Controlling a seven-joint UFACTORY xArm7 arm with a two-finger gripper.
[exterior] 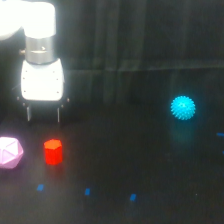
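A white robot arm comes down from the top left, its gripper (pixel 43 116) standing open above the dark floor with nothing visible between its two thin fingers. A small red block (pixel 53 151) lies a little below and to the right of the gripper, apart from it. At the left edge lies a pink faceted ball (pixel 9 152). On the right side is a cyan spiky ball (pixel 183 108).
Small blue marks (pixel 88 191) dot the dark floor near the bottom and at the right edge. The middle of the floor is clear. A dark curtain (pixel 130 40) fills the back.
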